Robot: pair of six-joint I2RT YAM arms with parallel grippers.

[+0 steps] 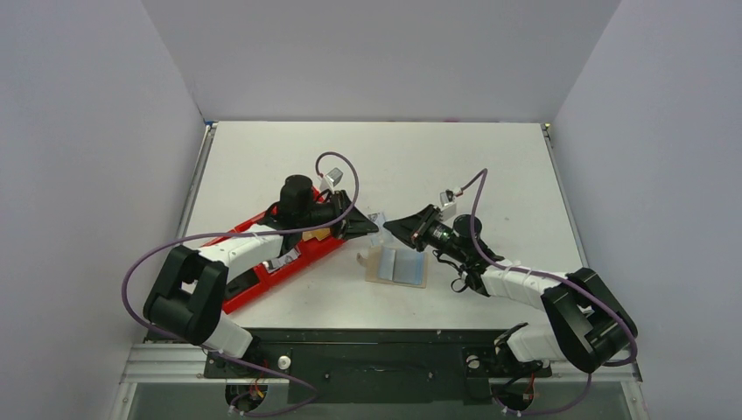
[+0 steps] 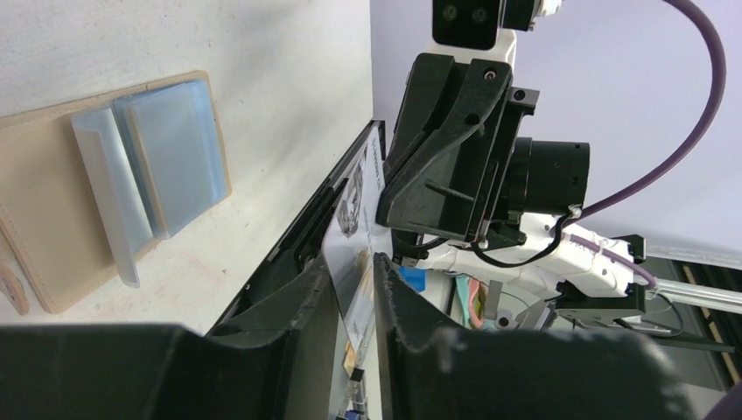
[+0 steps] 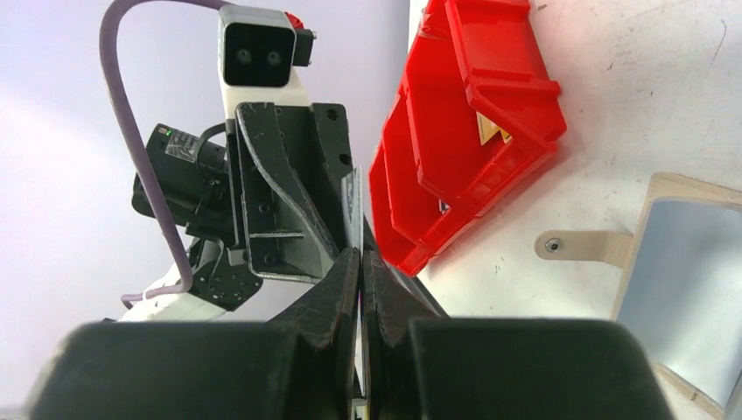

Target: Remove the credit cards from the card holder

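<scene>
A thin pale card (image 2: 357, 232) with a printed picture stands on edge between my two grippers, above the table. My right gripper is shut on it, the card showing as a narrow strip between the fingertips. At the card's other side, my left gripper is open, its fingers parted a little around the card. Below them, the beige card holder (image 2: 52, 188) lies spread on the table, with clear bluish sleeves (image 2: 179, 144). Its strap with a snap (image 3: 573, 246) sticks out to one side. Whether other cards remain in the sleeves, I cannot tell.
A red divided tray (image 3: 525, 96) lies on the left of the table, partly under my left arm. Items lie in its compartments. The back and right of the white table (image 1: 464, 157) are clear.
</scene>
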